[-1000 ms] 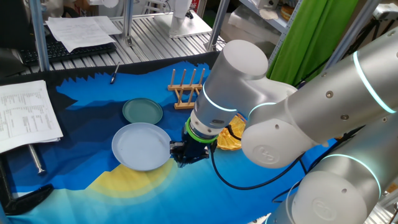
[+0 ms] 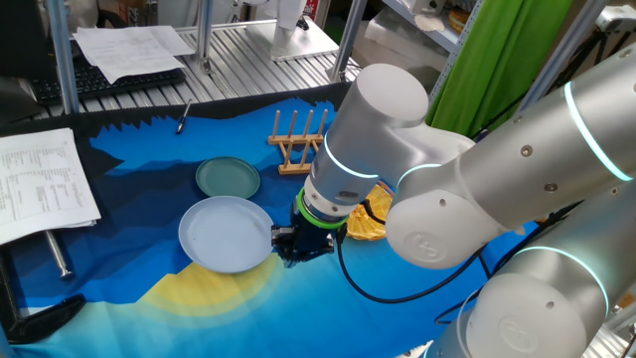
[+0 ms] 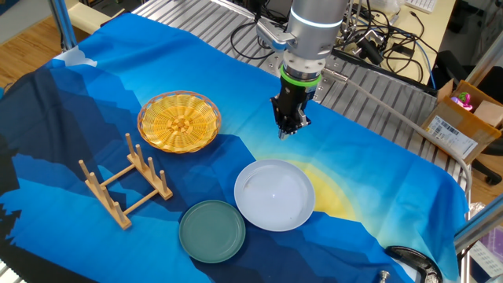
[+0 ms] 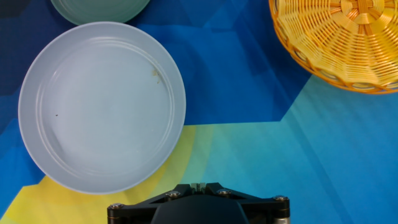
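Note:
My gripper is shut at the bottom of the wrist view, its tips together and nothing showing between them. In the second exterior view the gripper (image 3: 284,134) hangs above the cloth, beside the pale blue plate (image 3: 274,195). That plate (image 4: 106,112) lies flat and empty, left of the fingers in the wrist view. A smaller green plate (image 3: 212,231) lies right by it, empty too. The wooden rack (image 3: 130,185) stands with no plate between its pegs. A round yellow woven basket (image 3: 179,122) rests on the cloth, partly hidden by the arm in the first exterior view.
Papers (image 2: 45,184) and a black bracket (image 2: 45,323) lie at the left in the first exterior view. A pen (image 2: 184,117) sits near the cloth's far edge. A black cable (image 2: 373,294) loops beside the arm. Bare cloth surrounds the plates toward the front.

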